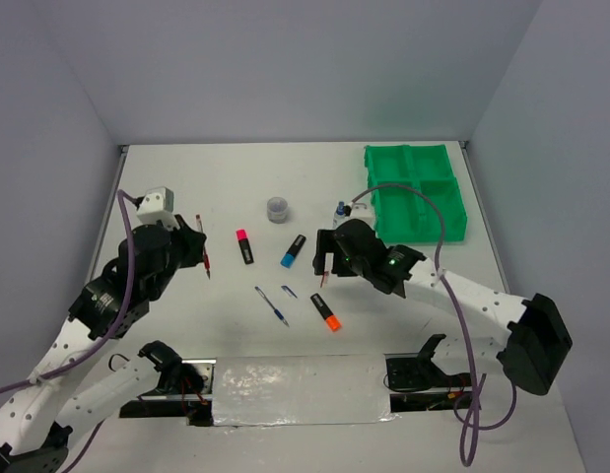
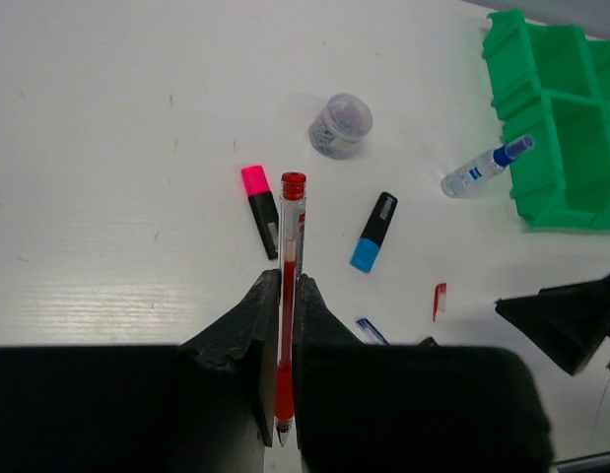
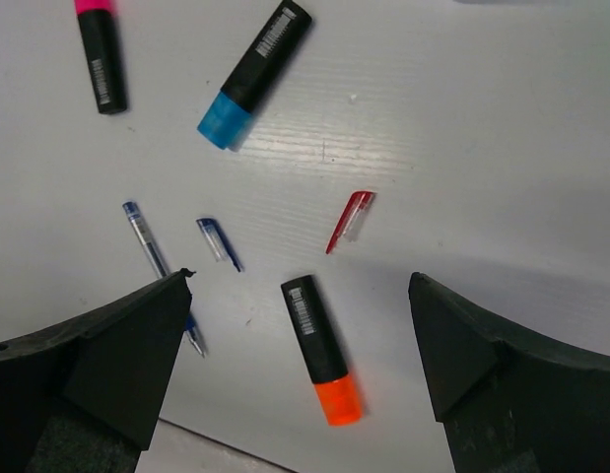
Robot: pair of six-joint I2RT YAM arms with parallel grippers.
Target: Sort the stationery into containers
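Observation:
My left gripper point(image 1: 198, 241) holds a red pen point(image 2: 285, 384) upright between shut fingers, at the table's left. My right gripper point(image 1: 329, 251) is open above a small red cap point(image 3: 349, 219); a blue cap point(image 3: 221, 244) lies nearby. A blue pen point(image 1: 270, 305) and highlighters in pink point(image 1: 245, 246), blue point(image 1: 293, 249) and orange point(image 1: 325, 311) lie on the table. A round clear container point(image 1: 277, 209) and a bottle with blue top point(image 2: 467, 177) stand behind them. The green compartment tray point(image 1: 413, 148) is at the back right.
Grey walls bound the white table point(image 1: 167, 315) at back and sides. The back left and middle back of the table are clear.

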